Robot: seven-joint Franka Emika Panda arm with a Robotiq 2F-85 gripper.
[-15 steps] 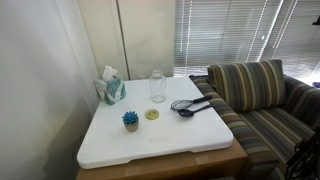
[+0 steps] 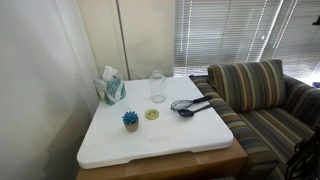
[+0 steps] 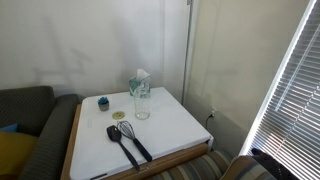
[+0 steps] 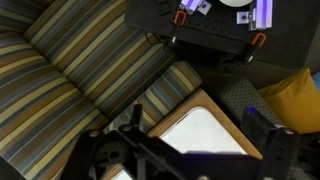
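In the wrist view my gripper stands open, its dark fingers wide apart with nothing between them. Below it show a corner of the white table and striped upholstery. On the table (image 2: 150,143) are a clear glass jar (image 2: 158,87), a small round yellow item (image 2: 152,114), a blue-green succulent in a small pot (image 2: 131,121) and a tissue box (image 2: 111,90). A whisk (image 2: 182,104) and a black spoon-like utensil (image 2: 194,111) lie side by side near the right edge. Neither exterior view shows the fingers clearly.
A striped armchair (image 2: 249,88) stands right of the table. Window blinds (image 2: 225,40) hang behind it. The front of the tabletop is bare. A grey sofa (image 3: 42,115) with a yellow cushion (image 3: 14,150) sits at the table's front side.
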